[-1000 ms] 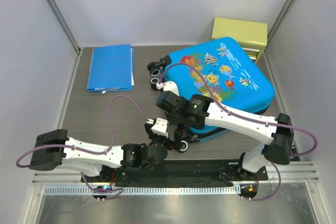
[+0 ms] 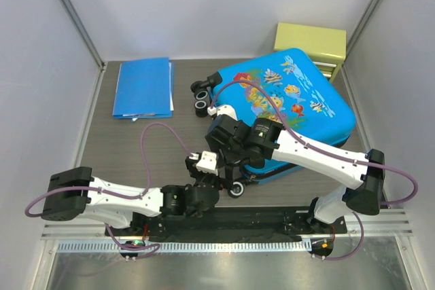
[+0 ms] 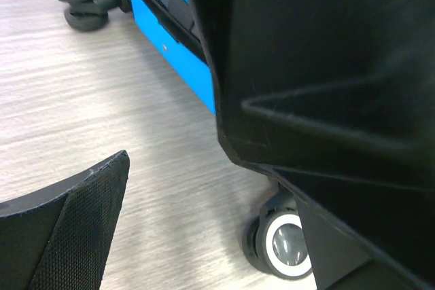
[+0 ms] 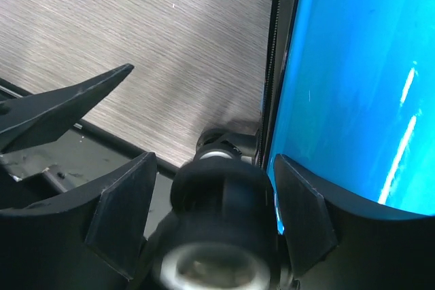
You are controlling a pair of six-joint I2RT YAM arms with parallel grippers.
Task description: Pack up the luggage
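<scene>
A closed blue suitcase with cartoon fish lies at the right of the floor, wheels pointing left. My right gripper is at its lower-left corner, fingers either side of a black wheel; I cannot tell whether they grip it. My left gripper is beside that corner, open, with a lower wheel behind its fingers in the left wrist view. The right arm's black housing fills much of that view.
A blue folder with papers lies at the upper left. A yellow-green box stands behind the suitcase. The floor between folder and left arm is clear.
Both arms have shifted slightly around the suitcase's lower-left corner, the right one a little to the right since a second ago. The suitcase looks unmoved.
</scene>
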